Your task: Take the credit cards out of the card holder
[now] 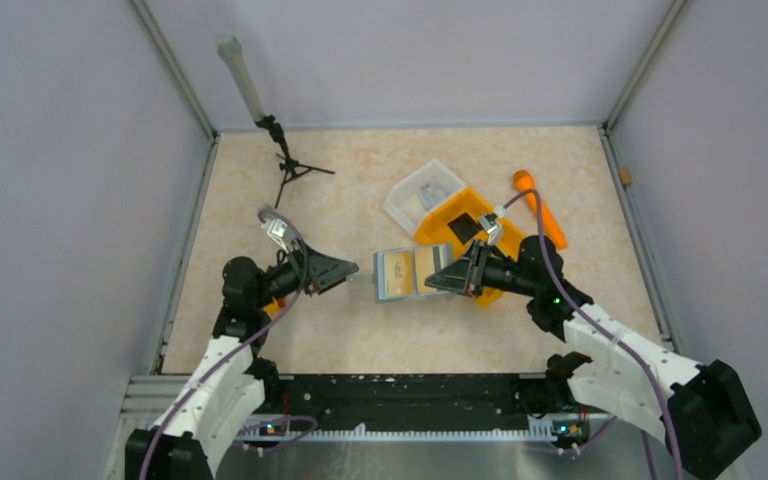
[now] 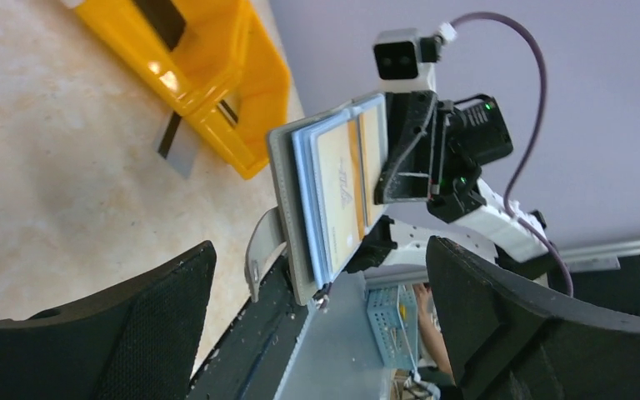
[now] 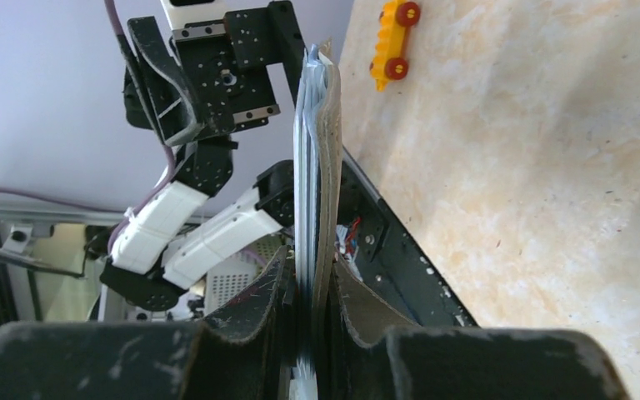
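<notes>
The card holder (image 1: 397, 274) is spread open above the table, pale blue-edged with yellowish cards or panels on its inner face. My right gripper (image 1: 439, 281) is shut on its right end; in the right wrist view the holder (image 3: 317, 150) stands edge-on between the dark fingers. To the left of it, my left gripper (image 1: 352, 272) is open and empty, apart from the holder. In the left wrist view the holder (image 2: 339, 187) shows beyond the spread fingers, with a grey flap (image 2: 263, 248) hanging from its near edge.
Behind the right arm lie an orange tray (image 1: 443, 217) and a white tray (image 1: 398, 206). An orange microphone (image 1: 542, 212) is at the right, a tripod stand (image 1: 291, 166) at the back left. A yellow toy (image 3: 392, 39) sits near the left arm. Front-middle table is clear.
</notes>
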